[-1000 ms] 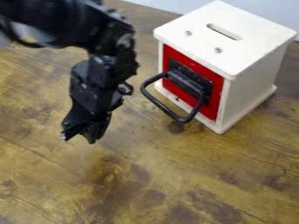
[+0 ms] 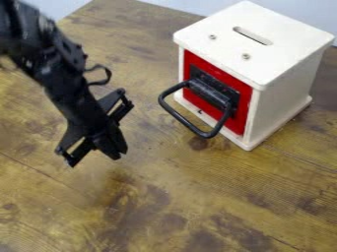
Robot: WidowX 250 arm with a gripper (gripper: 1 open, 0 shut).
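Observation:
A white wooden box (image 2: 286,74) with a slot on top stands at the upper right, with a red front panel (image 2: 234,119) holding a black fixture. A black loop handle (image 2: 188,125) sticks out from that front. My black gripper (image 2: 95,133) hangs left of the box, apart from the handle, shut with nothing seen between its fingers.
The wooden table (image 2: 158,207) is bare in the foreground and around the gripper. A pale surface lies beyond the table's back edge.
My gripper has moved left, away from the handle. The box looks unmoved.

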